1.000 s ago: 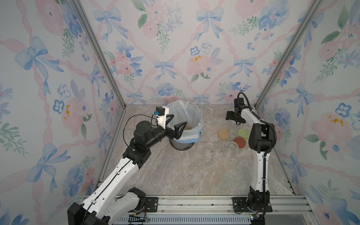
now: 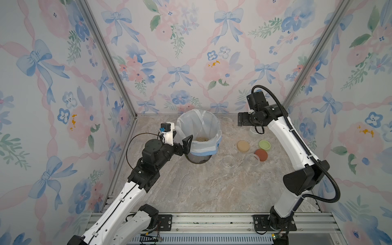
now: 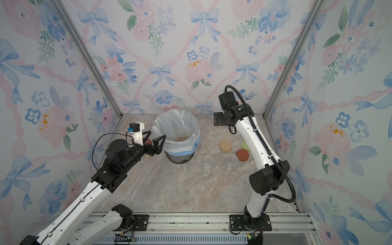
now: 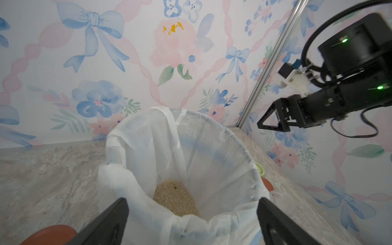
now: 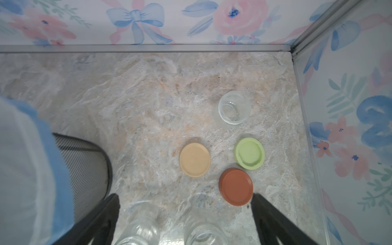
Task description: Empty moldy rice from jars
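Note:
Three clear glass jars show in the right wrist view: a far jar (image 5: 234, 107) and two near jars, one left (image 5: 140, 233) and one right (image 5: 204, 232); I see no rice in them. A bin (image 2: 198, 158) lined with a white bag (image 4: 220, 163) holds a heap of tan rice (image 4: 174, 198). My left gripper (image 2: 182, 138) is open at the bin's left side, nothing between its fingers. My right gripper (image 2: 242, 119) hangs open above the table's back right, apart from the jars, its fingers (image 5: 102, 218) empty.
A tan lid (image 5: 195, 159), a green lid (image 5: 249, 153) and a red-brown lid (image 5: 236, 186) lie right of the bin. Another reddish lid (image 4: 49, 236) lies left of it. The front table (image 2: 212, 192) is clear; walls stand close behind and right.
My right gripper has risen and moved left, away from the far jar. My left arm has drawn back a little to the left and down in the view. Jars and lids have not moved.

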